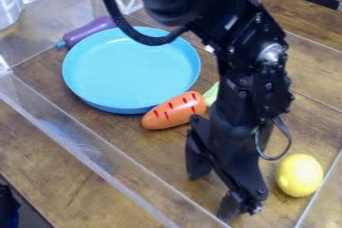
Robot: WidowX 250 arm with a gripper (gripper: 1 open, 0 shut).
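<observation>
My black gripper (214, 180) is low over the wooden floor of the workspace at the lower middle, open, its fingers pointing down. Just right of it lies a yellow lemon (299, 175), apart from the fingers as far as I can see. An orange toy carrot (171, 112) lies behind the gripper, its green top partly hidden by the arm. A light blue plate (127, 70) sits at the upper left, with a purple eggplant-like toy (84, 32) behind it.
A clear plastic edge (83, 150) runs diagonally along the lower left. Bare wood (80, 187) shows at the lower left and on the right behind the lemon.
</observation>
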